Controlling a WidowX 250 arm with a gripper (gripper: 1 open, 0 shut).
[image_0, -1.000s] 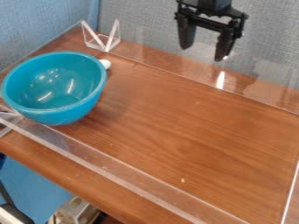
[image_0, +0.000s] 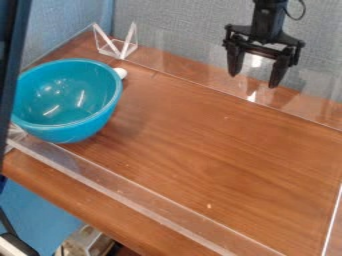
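My black gripper (image_0: 255, 73) hangs at the top right of the camera view, above the back edge of the wooden table, its two fingers apart with nothing between them. A teal bowl (image_0: 64, 100) sits upright at the left side of the table, well away from the gripper. A small white object (image_0: 119, 73) lies just behind the bowl, too small to identify.
The wooden table (image_0: 214, 170) is clear across its middle and right. Clear plastic walls run along its edges. A clear plastic corner piece (image_0: 115, 42) stands at the back left. A grey padded wall is behind.
My gripper has shifted right and a little lower over the last second. The bowl and the table are unchanged.
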